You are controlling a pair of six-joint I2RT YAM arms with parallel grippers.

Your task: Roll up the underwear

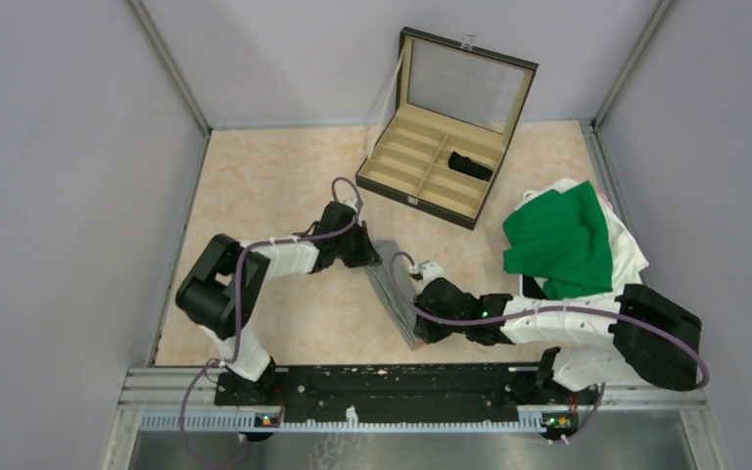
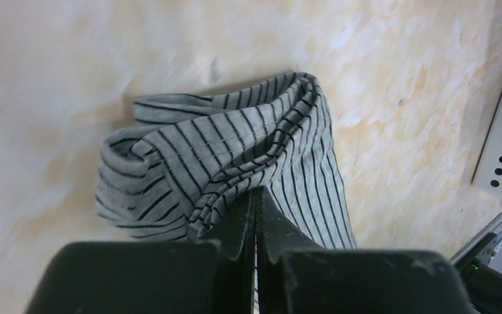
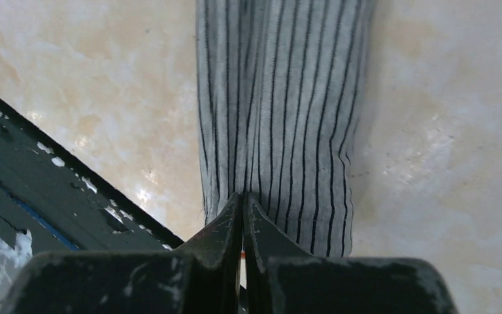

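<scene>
The grey striped underwear (image 1: pixel 392 289) lies as a long strip running from the table's middle toward the front edge. My left gripper (image 1: pixel 372 257) is shut at its far end, which is bunched and folded (image 2: pixel 216 144) in the left wrist view, fingertips pressed into the cloth. My right gripper (image 1: pixel 421 323) is shut at the near end, its tips on the flatter cloth (image 3: pixel 301 118) close to the front edge. Whether either holds a pinch of cloth is hard to see.
An open compartment box (image 1: pixel 401 157) with a dark roll (image 1: pixel 469 165) stands at the back. A green cloth (image 1: pixel 558 240) on white cloths lies at the right. The table's left part (image 1: pixel 255 176) is clear.
</scene>
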